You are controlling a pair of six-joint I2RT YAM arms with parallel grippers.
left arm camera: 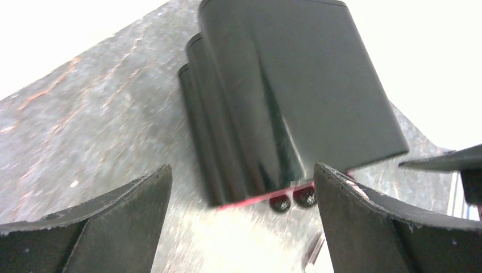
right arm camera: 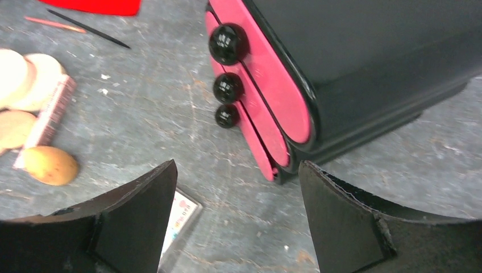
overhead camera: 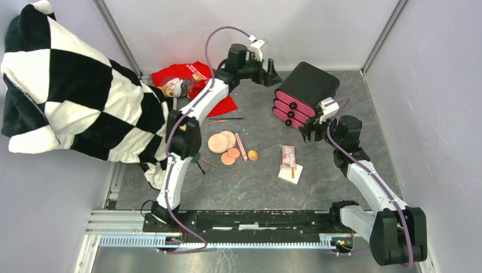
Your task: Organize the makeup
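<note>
A black organizer (overhead camera: 307, 85) with three pink drawer fronts (right arm camera: 273, 85) and round black knobs (right arm camera: 228, 44) stands at the back right, drawers closed. My open left gripper (overhead camera: 267, 74) is to its upper left, empty; my open right gripper (overhead camera: 311, 129) is by its front right corner, empty. On the table lie pink and beige round pans (overhead camera: 219, 144), a pink tube (overhead camera: 241, 145), an orange sponge (overhead camera: 253, 155), a clear pink-filled case (overhead camera: 287, 155) on a cream square (overhead camera: 290, 177), and thin brushes (overhead camera: 226, 119).
A red bag (overhead camera: 176, 77) lies at the back left. A large checkered cloth (overhead camera: 79, 96) covers the left side. The table (overhead camera: 324, 182) is clear at front right.
</note>
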